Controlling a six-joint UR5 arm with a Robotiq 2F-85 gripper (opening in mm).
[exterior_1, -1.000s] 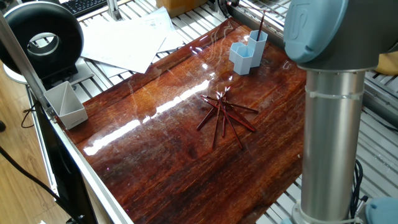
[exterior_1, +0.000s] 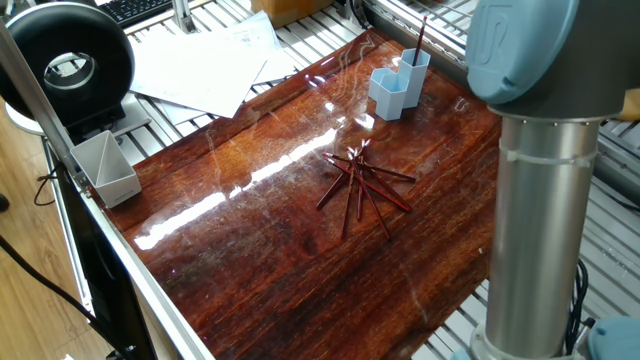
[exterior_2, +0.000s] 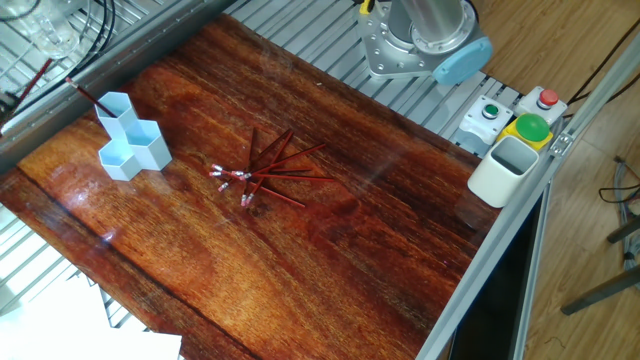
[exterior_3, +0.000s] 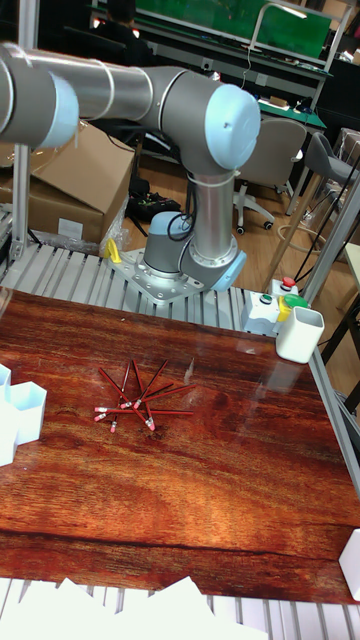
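Observation:
Several dark red pencils (exterior_1: 362, 190) lie crossed in a loose pile on the wooden board, their pale ends clustered together. A pale blue holder of joined hexagonal cups (exterior_2: 136, 148) stands near a board edge; one pencil (exterior_2: 94, 99) leans upright in one of its cups. At the left edge of exterior view 2, another red pencil (exterior_2: 32, 84) shows over the metal rail, beside a dark tip of my gripper (exterior_2: 8, 102), which appears shut on it. The rest of the gripper is cut off there and lies outside the other views. My arm (exterior_3: 208, 117) reaches leftward, above the board.
A white cup (exterior_2: 502, 172) stands at the board's corner by the button boxes (exterior_2: 488, 112). Another white container (exterior_1: 106, 170) sits at the opposite corner. Papers (exterior_1: 200, 70) lie beyond the board, and a metal rail (exterior_2: 440, 330) borders it. Much of the board is bare.
The arm's upper joint has shifted slightly right in exterior view 1. Pile and holder are unchanged.

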